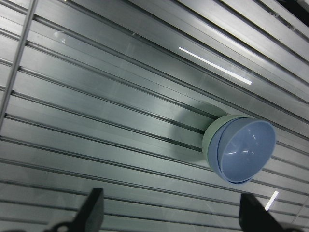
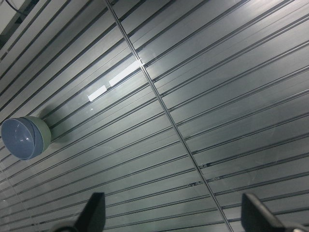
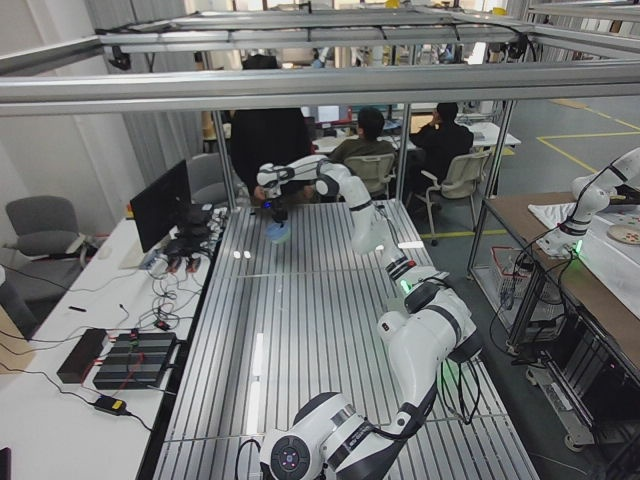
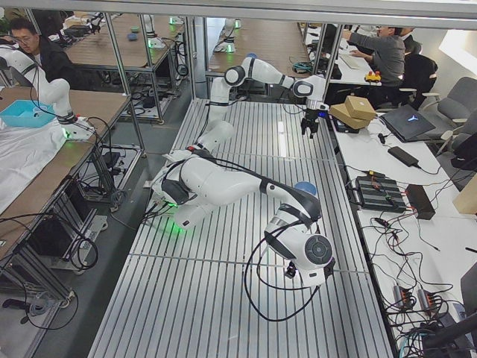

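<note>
A stack of blue and pale green bowls [image 3: 278,233] rests on the slatted metal table [image 3: 300,350], under the far arm's gripper in the camera left view. The stack [image 1: 241,147] is at lower right in the left wrist view and the bowls [image 2: 21,137] are at left in the right wrist view. My left gripper stands open, fingers at the bottom corners with bare table between. My right gripper is also open and empty. In the camera right view the bowls [image 4: 304,186] are partly hidden by the nearer arm.
A desk [image 3: 50,430] with monitor, boxes and cables runs along one side. Another bench [image 3: 610,300] with an arm stands opposite. Metal posts and rails frame the table. People are behind it. Much of the tabletop is clear.
</note>
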